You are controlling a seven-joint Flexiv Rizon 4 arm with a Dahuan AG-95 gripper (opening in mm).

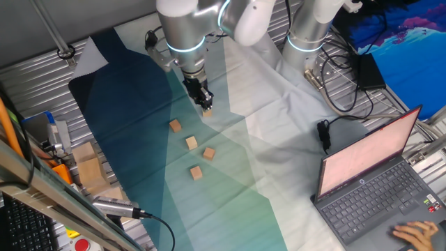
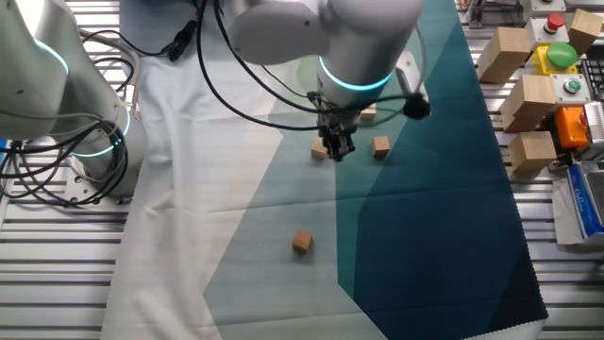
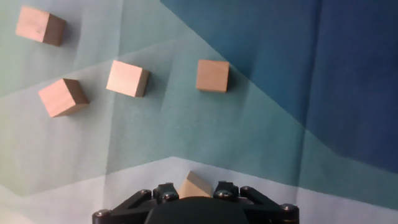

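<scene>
My gripper is open in the wrist view, its two black fingers apart at the bottom edge. Between and beyond them shows a wooden cube, partly hidden by the gripper and turned at an angle. Exterior view 1 has the gripper tilted above the cloth, right by that cube. Farther off lie a reddish cube, a pale cube, and two more, one cube below another cube. From exterior view 2, a lone cube sits apart from the gripper.
A blue, green and white cloth covers the table, clear around the cubes. An open laptop with a hand on it stands at the right. Larger wooden blocks and push buttons line the far side.
</scene>
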